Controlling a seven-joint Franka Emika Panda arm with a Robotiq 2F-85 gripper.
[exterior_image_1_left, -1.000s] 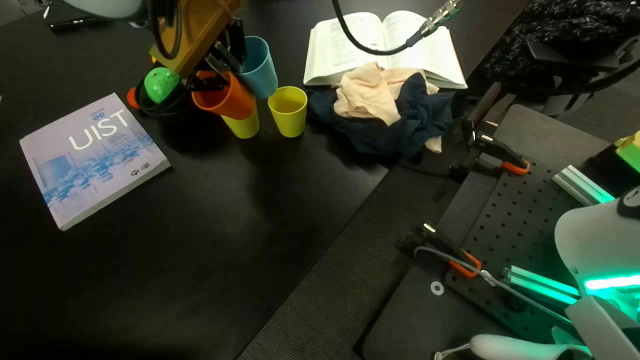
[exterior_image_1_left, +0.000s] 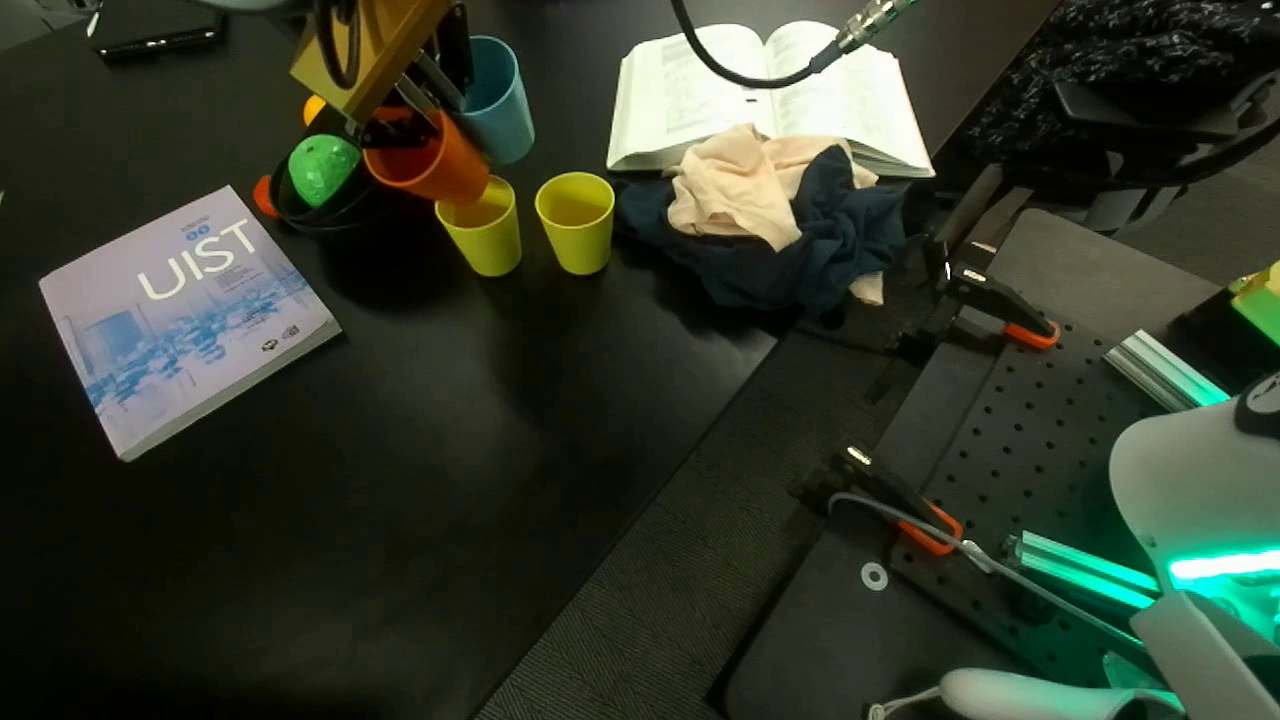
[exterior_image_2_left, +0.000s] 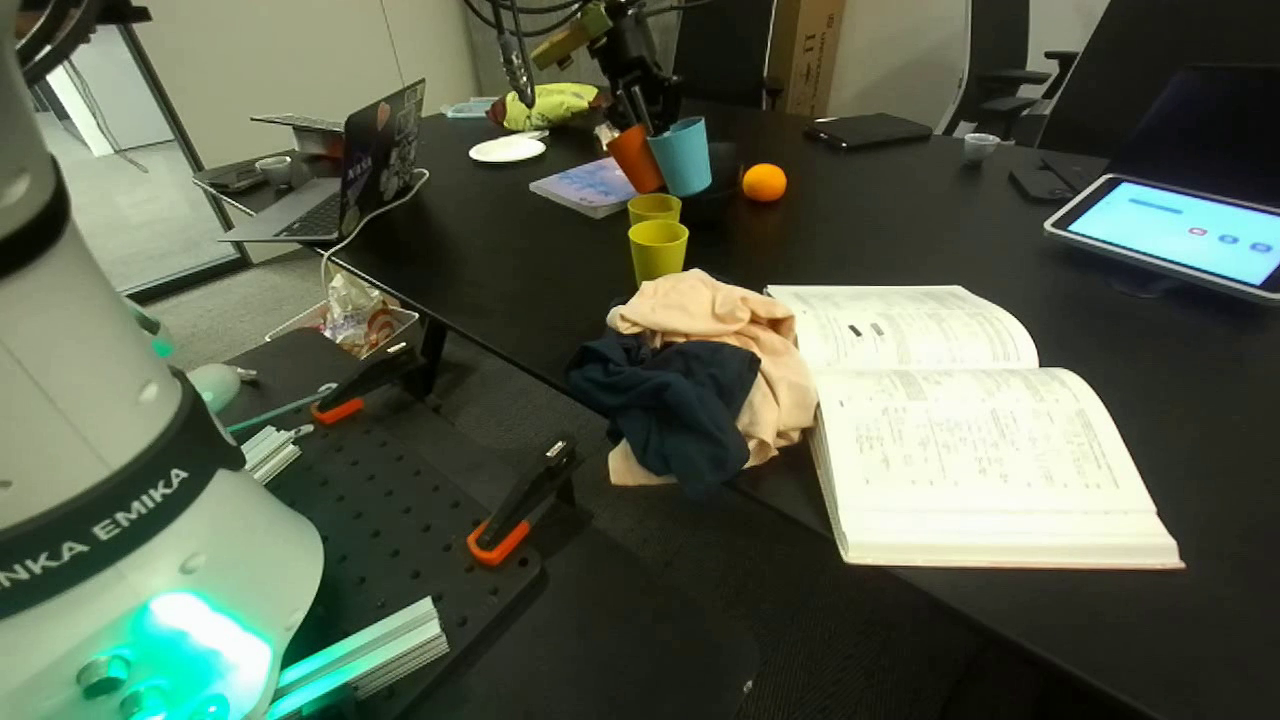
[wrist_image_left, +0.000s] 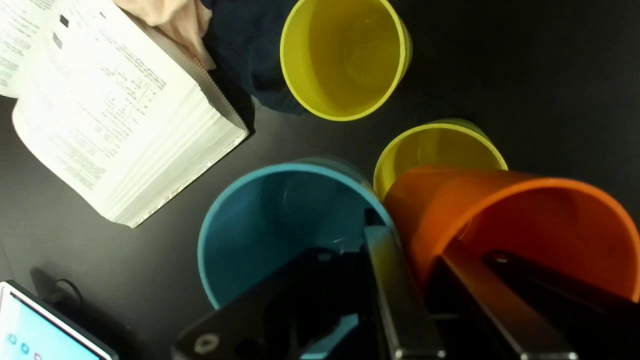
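Two cups hang together from my gripper, a blue cup (wrist_image_left: 270, 207) and an orange cup (wrist_image_left: 420, 201). One finger (wrist_image_left: 384, 252) reaches inside the blue cup and the other goes inside the orange one, so their touching walls are pinched between the fingers. Both cups are tilted, as exterior view 2 shows with the orange cup (exterior_image_2_left: 636, 160) behind the blue cup (exterior_image_2_left: 681, 156). Two yellow cups (exterior_image_1_left: 576, 223) stand upright on the table; the farther yellow cup (exterior_image_1_left: 486, 228) is partly covered by the orange cup in exterior view 1.
A black bowl (exterior_image_1_left: 314, 216) with a green ball (exterior_image_1_left: 321, 168) sits beside the held cups. Crumpled cloths (exterior_image_1_left: 768, 216) and an open book (exterior_image_1_left: 672, 102) lie to the right, a UIST book (exterior_image_1_left: 192, 312) to the left. The front of the table is bare.
My gripper and both held cups have shifted up and left in exterior view 1, away from the yellow cups. More of the farther yellow cup now shows. Everything else is where it was.
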